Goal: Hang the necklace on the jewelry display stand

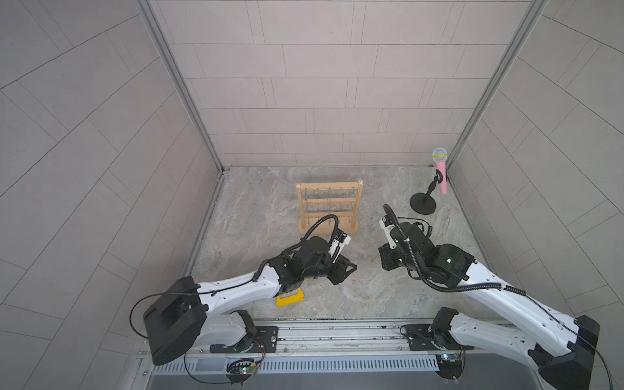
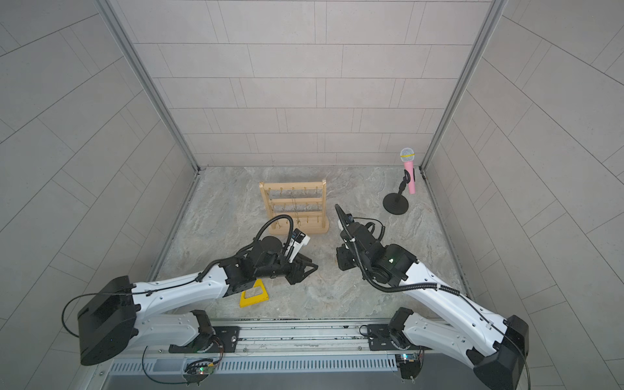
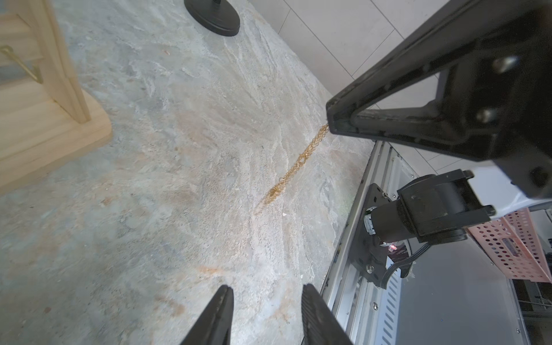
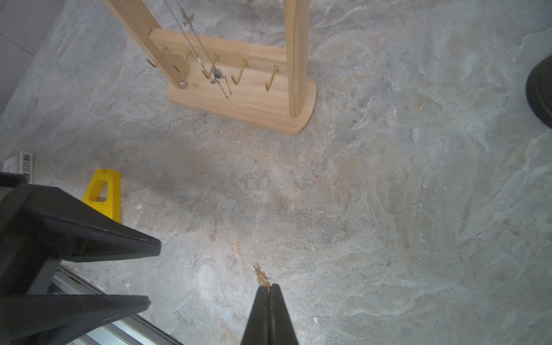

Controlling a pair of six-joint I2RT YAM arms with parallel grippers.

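A thin gold chain necklace (image 3: 299, 164) hangs slanting from the fingertips of my right gripper, which is shut on it. Only a short piece of the chain (image 4: 261, 276) shows in the right wrist view. My left gripper is part open, its fingers empty, facing the right gripper with a gap between them. Beyond both arms is the wooden display stand (image 1: 328, 186), with brass hooks (image 4: 272, 77) on its bars. A silver necklace (image 4: 217, 74) hangs on the stand.
A yellow object (image 1: 290, 299) lies under the left forearm. At the back right stand a black round-based holder (image 1: 423, 204) and a pink microphone (image 1: 441, 175). Bare tabletop (image 4: 373, 201) separates the arms from the display stand.
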